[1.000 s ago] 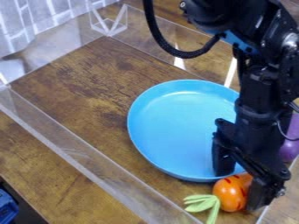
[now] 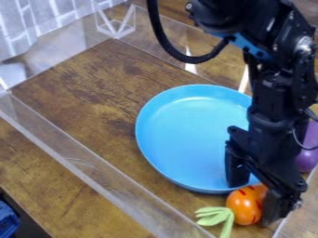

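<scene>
My black gripper (image 2: 258,186) is low at the right, over the rim of the blue plate (image 2: 177,130) and down beside an orange toy carrot (image 2: 244,208) with pale green leaves (image 2: 214,216). The dark fingers partly cover the carrot, so I cannot tell whether they are open or closed on it. The carrot lies on the wooden floor at the plate's lower right.
A purple object (image 2: 310,158) is partly hidden behind the arm at the right. Clear plastic walls edge the wooden surface (image 2: 87,93), whose left part is bare. A dark blue object (image 2: 13,219) shows at the lower left, outside the wall.
The arm has shifted very slightly over the last second; the plate and carrot look nearly unchanged.
</scene>
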